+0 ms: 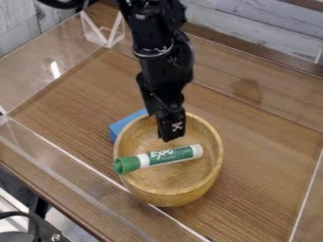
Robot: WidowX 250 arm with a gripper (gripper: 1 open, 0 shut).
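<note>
My black gripper (169, 126) hangs open, pointing down over the back part of a round wooden bowl (188, 190). A white and green cylinder (157, 158), like a marker or tube with dark lettering, lies slanted inside the bowl, below and in front of my fingers. A blue object (123, 129) sits just outside the bowl at its back left, partly hidden by it.
The wooden table (260, 145) is clear to the right and back. Clear panels run along the left and front left edges. A white strap-like object (104, 28) is at the back left, and cables lie at the lower left.
</note>
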